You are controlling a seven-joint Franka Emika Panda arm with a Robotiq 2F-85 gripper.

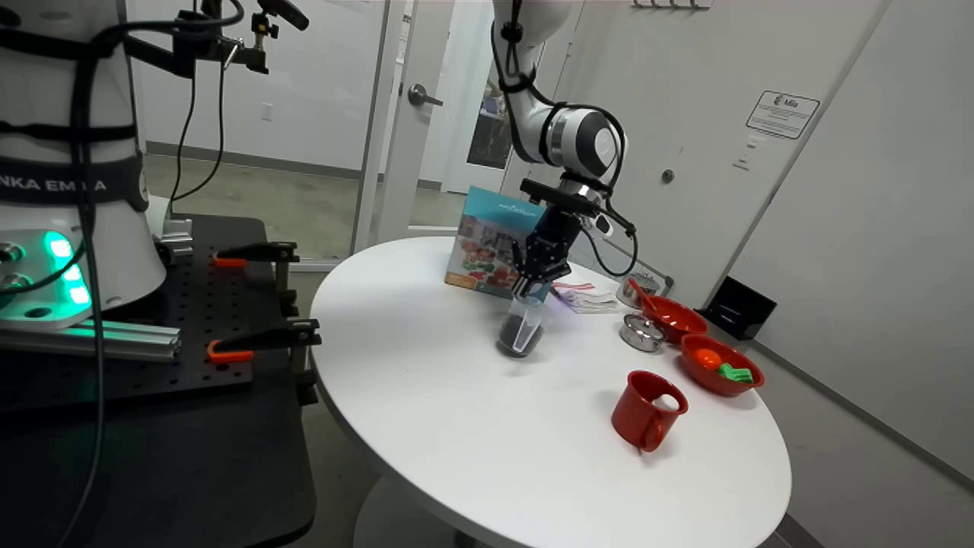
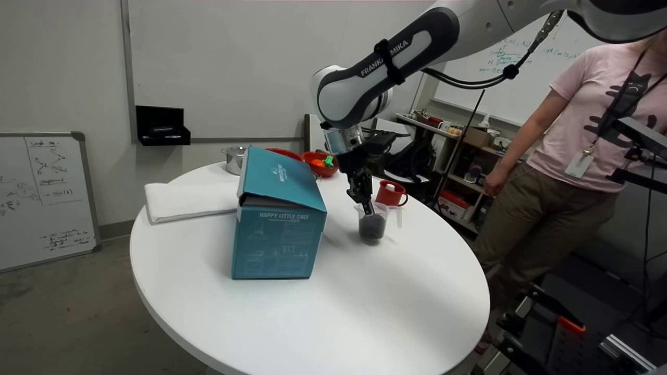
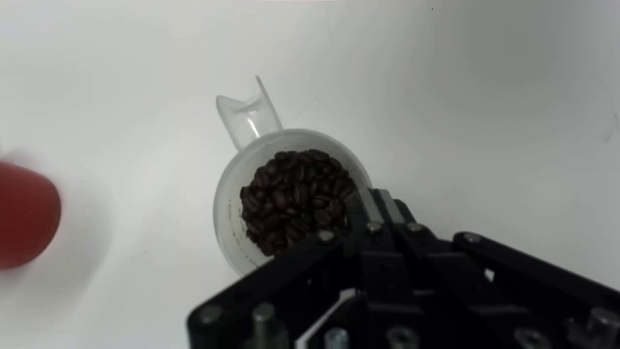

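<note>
A clear plastic measuring cup (image 3: 232, 203) stands upright on the white table, partly filled with dark coffee beans (image 3: 296, 195). Its handle (image 3: 250, 119) points to the upper left in the wrist view. My gripper reaches down at the cup's right rim in that view, its fingers (image 3: 368, 206) close together and shut. Whether the thin rim is pinched between them is hard to tell. Part of the near rim is hidden by the gripper. Exterior view 2 also has the gripper (image 2: 368, 211) at the top of the cup (image 2: 372, 228).
A red mug (image 1: 641, 415) with something white inside stands apart from the cup. Red bowls (image 1: 721, 379), a metal pot (image 1: 641, 332) and a folded cloth (image 1: 587, 298) lie along one side. A teal box (image 2: 279, 240) stands close by. The near tabletop (image 2: 387, 306) is bare.
</note>
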